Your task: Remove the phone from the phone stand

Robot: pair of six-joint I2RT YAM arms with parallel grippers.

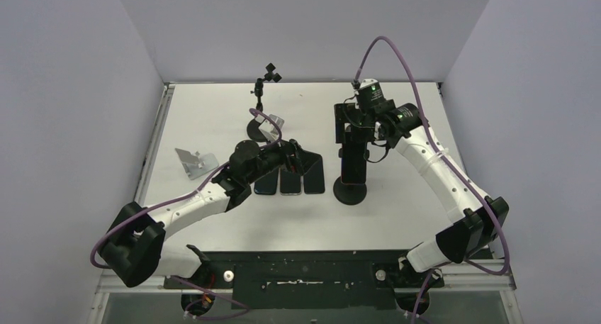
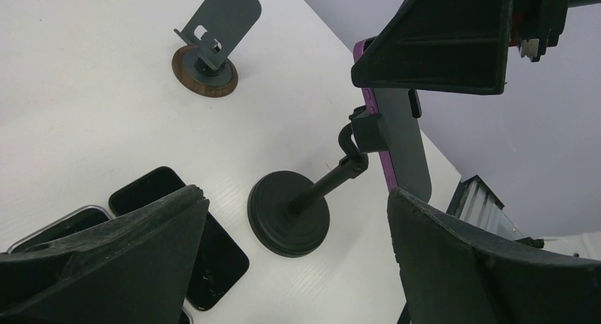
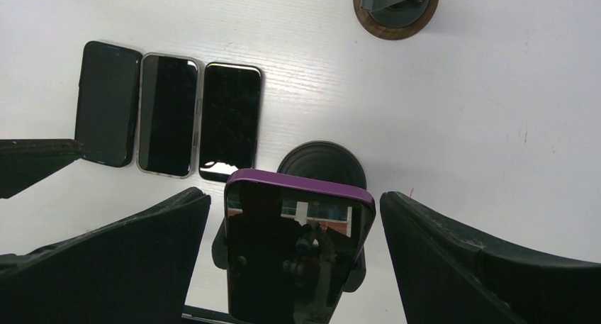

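A phone with a purple edge is held upright by the side clamps of a black phone stand. In the right wrist view its top edge lies between the two fingers of my right gripper, which is part open with a small gap on each side. The left wrist view shows one right finger covering the phone's upper part. My left gripper is open and empty, above the row of phones left of the stand.
Several dark phones lie flat in a row, one of them a black phone nearest the stand. A grey metal holder stands at the left, and a jointed black stand at the back. The front of the table is clear.
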